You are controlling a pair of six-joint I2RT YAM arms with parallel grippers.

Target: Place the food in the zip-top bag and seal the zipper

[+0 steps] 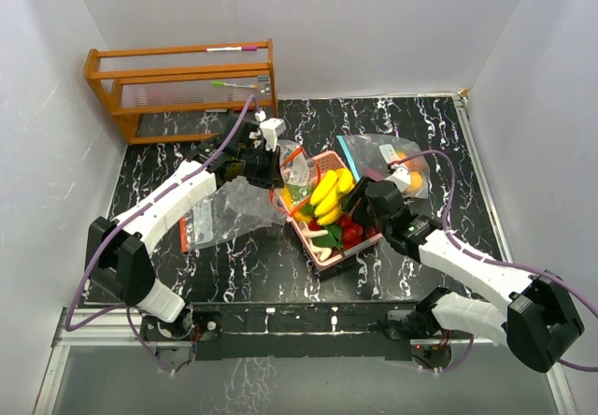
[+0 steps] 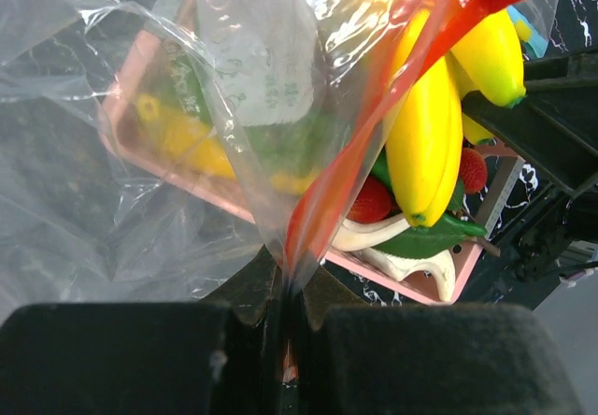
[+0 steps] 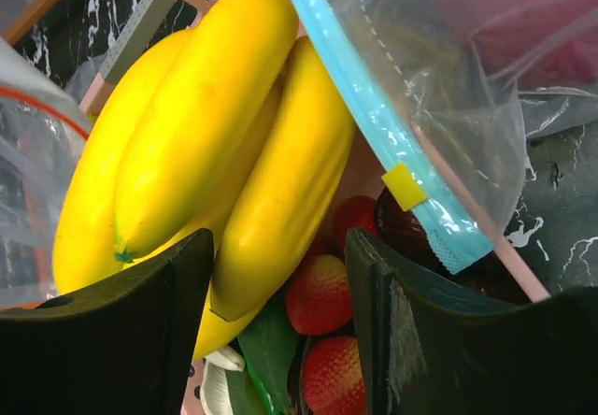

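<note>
My left gripper is shut on the crumpled edge of a clear zip top bag [image 2: 93, 200] with an orange zipper strip [image 2: 336, 181], held over the left of the pink basket [image 1: 318, 258]. The basket holds yellow bananas [image 3: 187, 125], red strawberries [image 3: 318, 293], green peppers [image 2: 420, 239] and white mushrooms. My right gripper is part open over the basket, its fingers at the lower end of a banana and beside the strawberries; whether it touches them is unclear.
A second bag [image 1: 378, 153] with a blue zipper and orange items lies right of the basket. A wooden rack [image 1: 177, 74] with pens stands at the back left. The dark counter [image 1: 243, 275] is bare in front.
</note>
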